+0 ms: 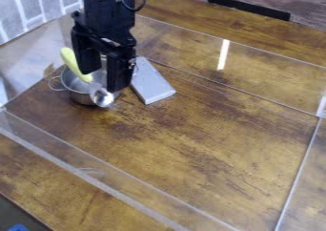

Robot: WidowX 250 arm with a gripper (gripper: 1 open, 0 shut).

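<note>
My black gripper (105,71) hangs at the upper left, over a steel pot (82,90) with wire handles. A pale yellow object (71,61), perhaps a handle, rises at the pot's left side, and a rounded silver piece (103,98) shows at its lower end. The gripper hides much of the pot, and whether its fingers hold anything cannot be seen. A light grey board (149,82) lies just right of the pot.
The wooden table (216,149) is bare across the middle and right. A white railing stands at the upper left. Pale edges of clear plastic mark the surface.
</note>
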